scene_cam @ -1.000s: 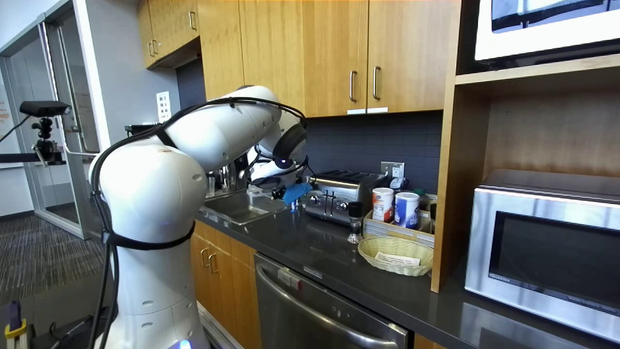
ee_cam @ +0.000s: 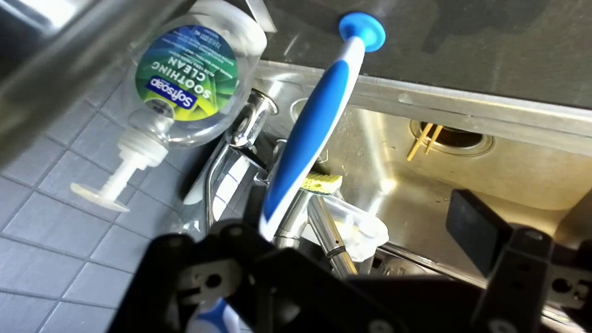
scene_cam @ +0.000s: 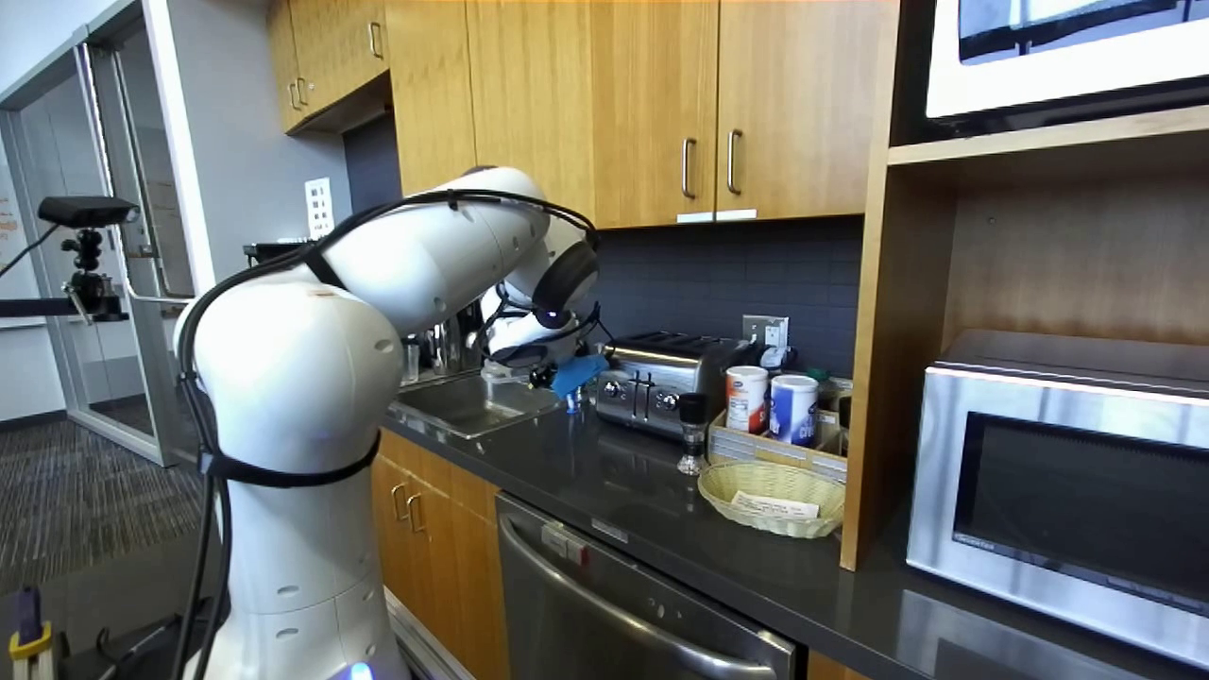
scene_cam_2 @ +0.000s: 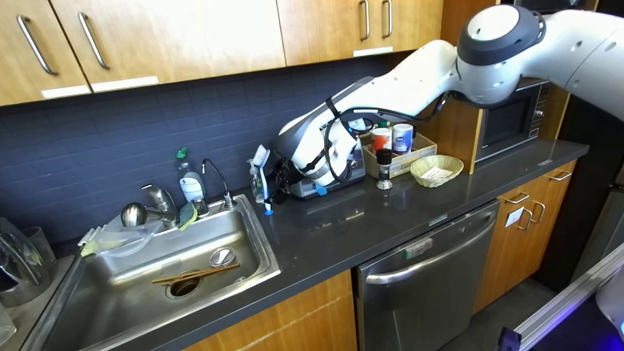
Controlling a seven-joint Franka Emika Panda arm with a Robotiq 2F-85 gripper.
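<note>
A blue-and-white brush stands upright on the counter, its white head (scene_cam_2: 261,157) up and its blue round foot (scene_cam_2: 268,211) down, close to the sink's right end. My gripper (scene_cam_2: 283,178) is right beside the brush at handle height. In the wrist view the gripper is open, its fingers wide apart. The brush handle (ee_cam: 313,125) runs down close along the left finger, then partly disappears behind the gripper's dark body. Whether finger and handle touch, I cannot tell. Most of the gripper is hidden by the arm in exterior view 1.
A clear soap bottle (ee_cam: 191,77) stands near the brush by the wall. The steel sink (scene_cam_2: 266,257) holds chopsticks (scene_cam_2: 196,275). Close behind the arm is a toaster (scene_cam: 657,380); a pepper grinder (scene_cam_2: 383,169) and wicker basket (scene_cam_2: 436,182) sit farther right. The front counter is clear.
</note>
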